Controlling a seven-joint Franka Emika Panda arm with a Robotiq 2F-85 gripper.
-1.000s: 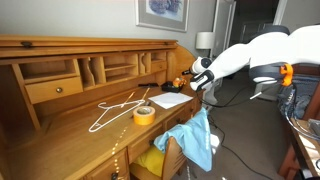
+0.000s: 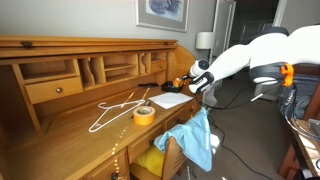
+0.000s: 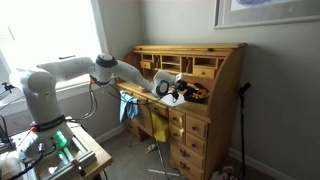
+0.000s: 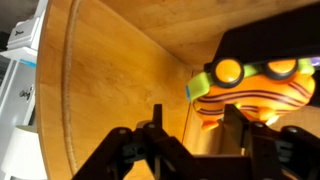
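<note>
An orange toy-like thing with pale and dark stripes and green edges lies against a black object, probably a tray or box, in the wrist view. My gripper has its dark fingers apart at the bottom of that view, close to the orange thing; whether they touch it I cannot tell. Seen from outside, the gripper is over the far right end of the wooden desk, beside the black tray.
A white sheet, orange tape roll and white hanger lie on the desk. A blue cloth hangs at its front. The desk's curved side panel rises close to the gripper.
My gripper has come down a little and toward the desk's far end. The tape, hanger, sheet and cloth have not moved.
</note>
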